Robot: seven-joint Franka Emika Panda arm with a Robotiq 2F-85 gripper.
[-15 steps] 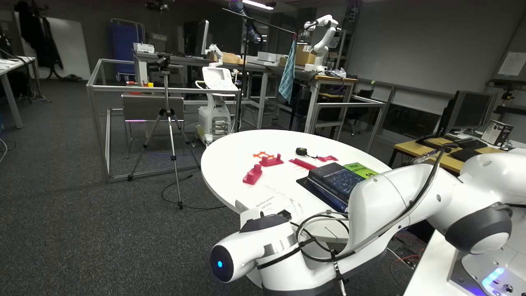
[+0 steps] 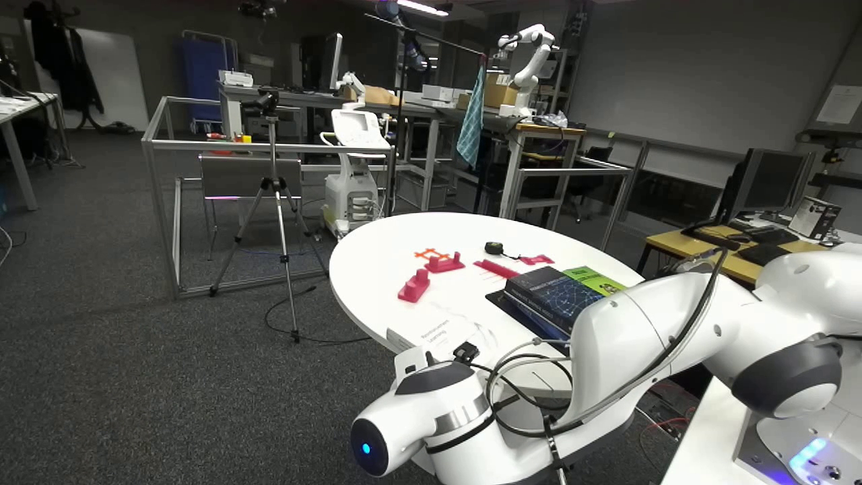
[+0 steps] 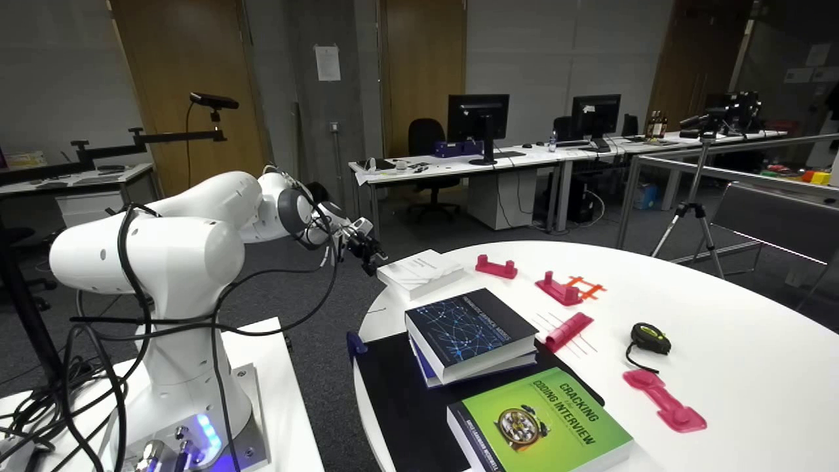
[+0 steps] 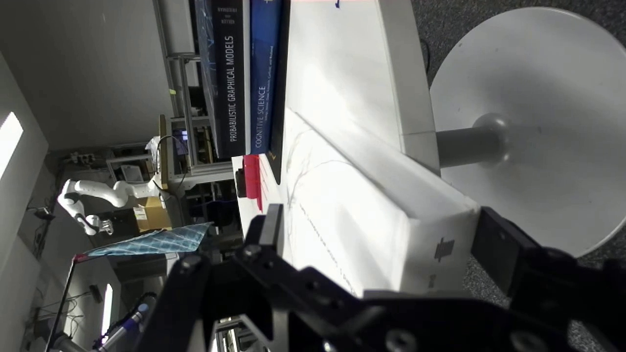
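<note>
A thick white book [image 3: 422, 272] lies flat near the edge of the round white table, its corner overhanging the rim. In the wrist view, my gripper is open, with that book's near corner between its spread fingers. One dark finger [image 4: 271, 226] is on the cover side, while the other finger [image 4: 504, 252] is on the underside, close to the book's end face. Whether either finger touches the book I cannot tell. From the second exterior view, my gripper [image 3: 371, 255] appears at the table's edge beside the book; the arm hides it in the first exterior view.
Dark and blue books [image 3: 472, 334] are stacked on a black mat, with a green book [image 3: 543, 425] in front. Several pink-red parts [image 3: 495, 267], an orange piece [image 3: 586, 288] and a tape measure [image 3: 650, 338] lie farther across. The table's far side [image 3: 747, 330] is clear.
The arm's wrist end has dropped slightly and shifted a little to the right in the first exterior view. The table's objects look unmoved.
</note>
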